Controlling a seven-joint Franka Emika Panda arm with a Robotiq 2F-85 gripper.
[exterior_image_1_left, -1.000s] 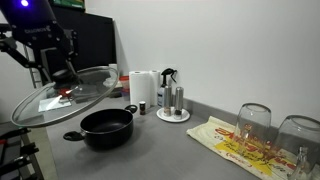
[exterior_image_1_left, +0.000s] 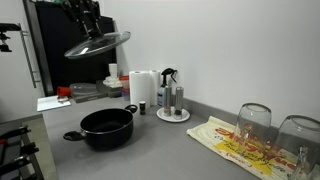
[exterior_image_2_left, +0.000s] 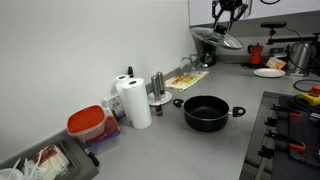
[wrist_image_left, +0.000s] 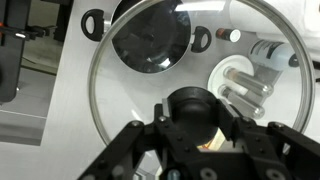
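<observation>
My gripper is shut on the dark round knob (wrist_image_left: 191, 105) of a clear glass lid (exterior_image_1_left: 98, 46). The lid hangs tilted in the air, well above the table. Below it, the black two-handled pot (exterior_image_1_left: 107, 128) stands uncovered and looks empty. In exterior view 2 the lid (exterior_image_2_left: 218, 39) is high over the far side of the pot (exterior_image_2_left: 205, 112). Through the glass in the wrist view, the pot (wrist_image_left: 150, 42) appears up and left of the knob rather than centred under it.
A white plate (exterior_image_1_left: 173, 117) with several bottles and shakers stands behind the pot, near a paper towel roll (exterior_image_2_left: 135, 104). Glass jars (exterior_image_1_left: 253, 125) rest on a patterned cloth (exterior_image_1_left: 218, 135) at the right. The grey table (exterior_image_1_left: 165, 155) is clear in front.
The lid has risen and moved away from exterior view 1, along with my gripper, so it looks smaller and higher. The pot has stayed in place.
</observation>
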